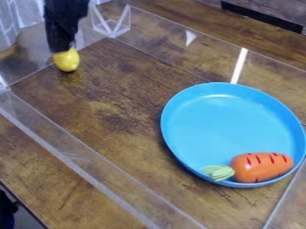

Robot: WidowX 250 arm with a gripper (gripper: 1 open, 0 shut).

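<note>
My dark gripper (64,39) is at the top left, blurred, just above a small yellow object (67,62) that rests near the back left corner of the wooden surface; whether its fingers hold anything is unclear. A blue plate (212,122) sits on the right, with an orange toy carrot (260,165) and its pale green top lying on its front part.
Clear plastic walls (93,178) border the wooden work surface (114,107) along the left and back. The middle of the surface between the yellow object and the plate is free.
</note>
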